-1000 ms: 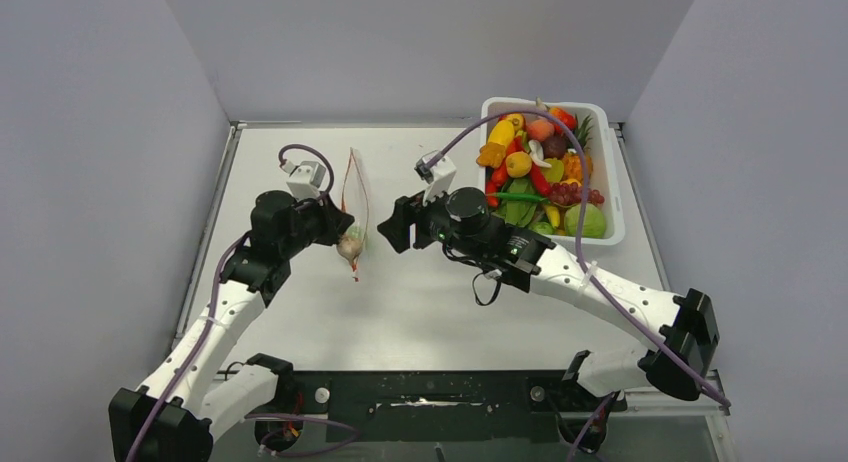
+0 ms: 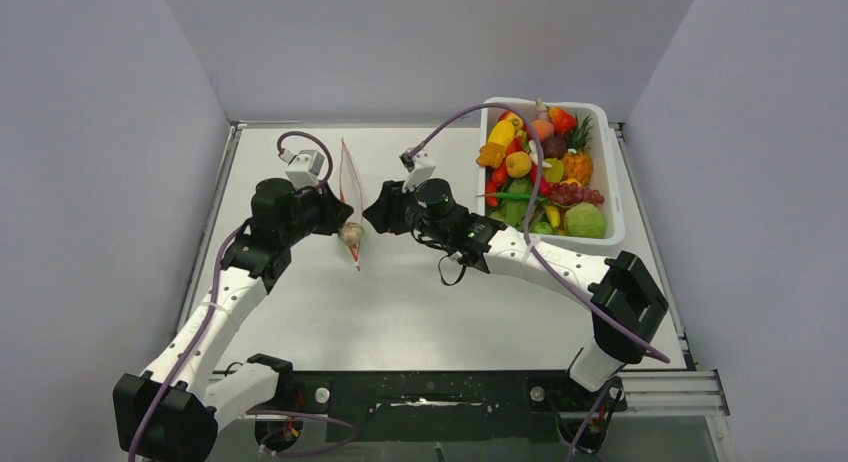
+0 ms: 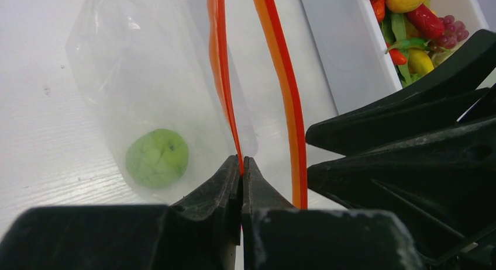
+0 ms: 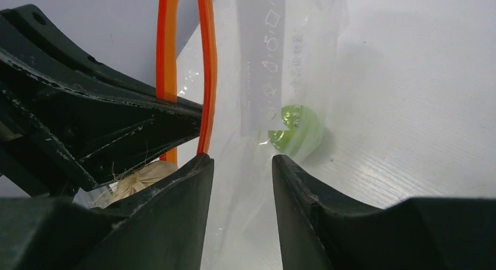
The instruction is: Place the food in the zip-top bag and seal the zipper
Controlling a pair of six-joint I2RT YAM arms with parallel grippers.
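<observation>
The clear zip top bag [image 2: 351,182] stands with its mouth apart, edged by two red-orange strips. My left gripper is shut on one strip at the bag's rim. Through the plastic shows a green round food [image 3: 158,159], low in the bag. A beige bulb-like food [image 4: 140,177] appears at the bag's near end, partly behind one of the right gripper's fingers [image 4: 134,121] in the right wrist view. Just right of the other strip [image 3: 286,100], my right gripper is part open, with no strip between its fingertips; one fingertip is close to a strip.
A white bin [image 2: 612,197] full of toy fruit and vegetables stands at the back right. The white table [image 2: 440,322] is bare in front of the bag. Both grippers are close together around the bag.
My right gripper moved left and a little away from the robot, to the bag's right side. The left gripper and the bag shifted slightly toward the back.
</observation>
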